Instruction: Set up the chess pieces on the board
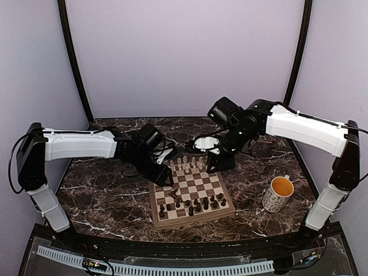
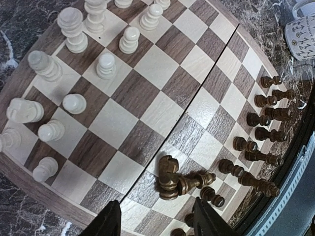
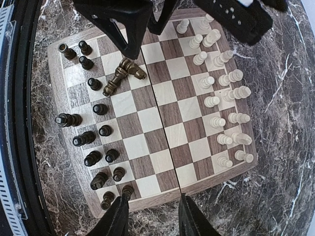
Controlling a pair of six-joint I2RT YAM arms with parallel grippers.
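The chessboard [image 1: 198,187] lies on the marble table, with white pieces [image 3: 231,77] standing along its far side and dark pieces [image 3: 83,138] upright along its near side. Two dark pieces are toppled together on the left part of the board: a slender one [image 3: 115,81] and a thicker one [image 2: 168,177]. Above that left part hovers my left gripper, open, with bare board showing between its fingers. My right gripper is over the board's right side, also open and empty; its fingertips do not appear to touch any piece.
An orange-lined patterned mug [image 1: 278,194] stands to the right of the board. Both arms are close together above the board, and the left one crosses the top of the right wrist view. Bare marble [image 1: 103,195] stretches left of the board.
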